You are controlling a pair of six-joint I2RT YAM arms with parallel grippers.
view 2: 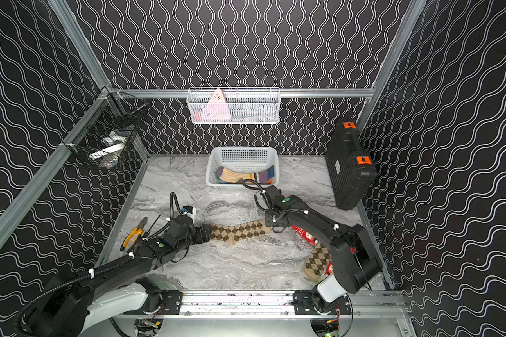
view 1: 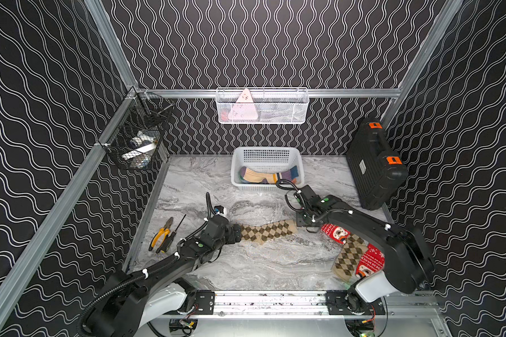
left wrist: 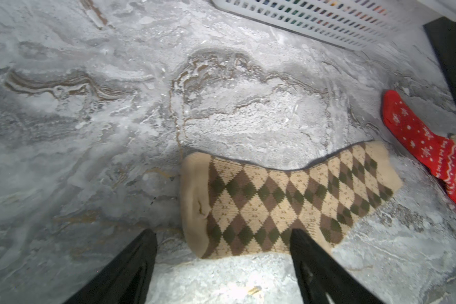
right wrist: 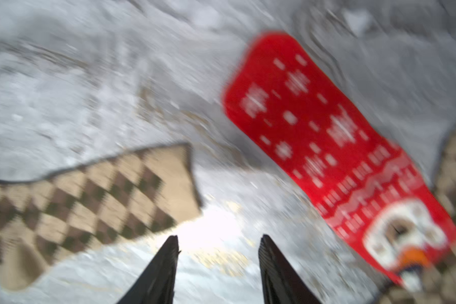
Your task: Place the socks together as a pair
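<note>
An argyle sock [view 1: 267, 231] lies flat, nearly horizontal, across the middle of the table. My left gripper hangs open over its left end, nothing between the fingers. My right gripper is above bare table beside the sock's right end, its fingers apart and empty. On the right lie a red patterned sock [right wrist: 309, 141], a second argyle sock [view 1: 351, 252] and another red sock [view 1: 371, 259], overlapping and partly hidden by my right arm in the top right view.
A plastic basket [view 1: 267, 157] with striped socks sits at the back. A black case [view 1: 371, 168] stands at the right wall, and pliers [view 1: 160, 236] with another tool lie left. The table between basket and sock is clear.
</note>
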